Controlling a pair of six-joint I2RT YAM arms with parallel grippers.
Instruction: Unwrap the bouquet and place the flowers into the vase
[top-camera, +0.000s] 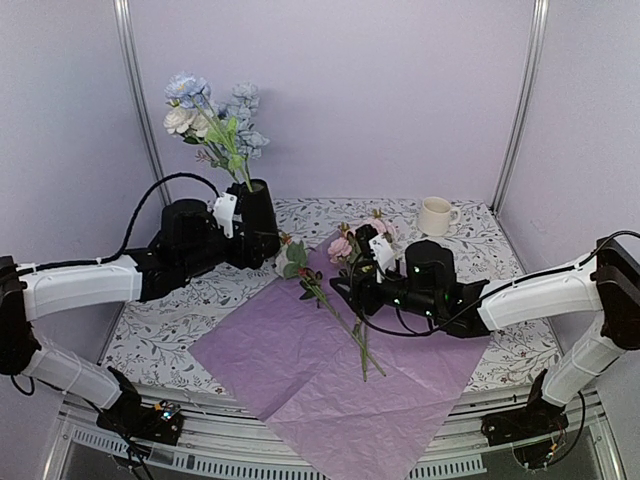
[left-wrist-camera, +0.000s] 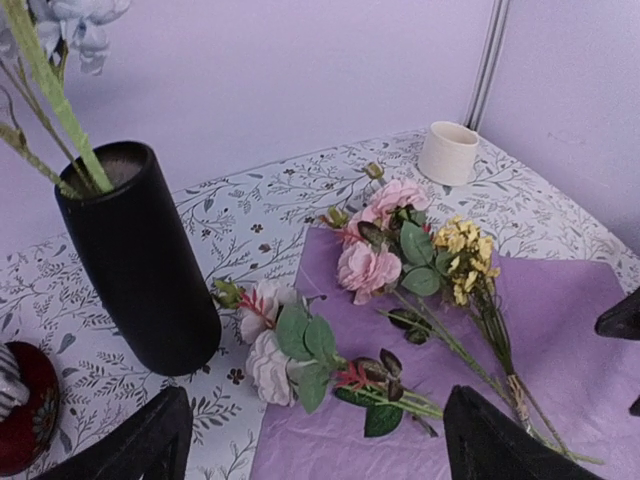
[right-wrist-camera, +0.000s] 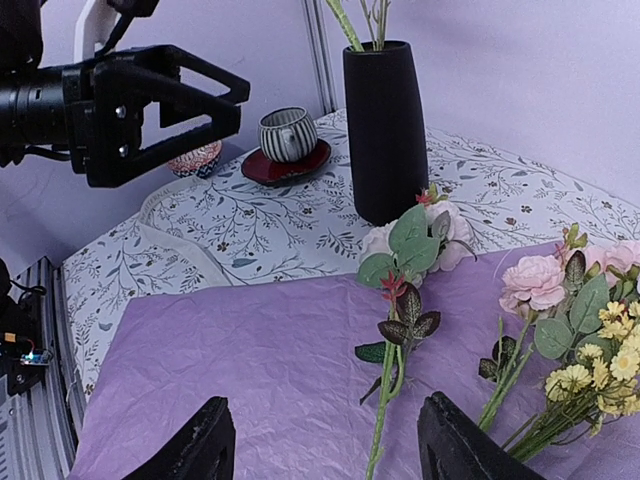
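Blue and white flowers (top-camera: 190, 90) stand in the black vase (right-wrist-camera: 385, 130); in the top view its lower part is partly hidden by my left gripper (top-camera: 250, 248). That gripper is open and empty, to the right of the vase's base in its own wrist view. A pale pink-white rose (left-wrist-camera: 270, 370) lies on the purple paper near the vase. Beyond it are pink roses (left-wrist-camera: 368, 268) and small yellow flowers (left-wrist-camera: 463, 255), their stems pointing toward the front. My right gripper (top-camera: 348, 288) hangs open over the paper by these stems, with nothing between its fingers.
A white mug (top-camera: 436, 216) stands at the back right. Left of the vase, a striped cup (right-wrist-camera: 288, 135) rests on a dark red saucer (right-wrist-camera: 285, 172), with a patterned bowl (right-wrist-camera: 195, 160) in front and to the left of it. The front of the purple paper (top-camera: 340, 420) is bare.
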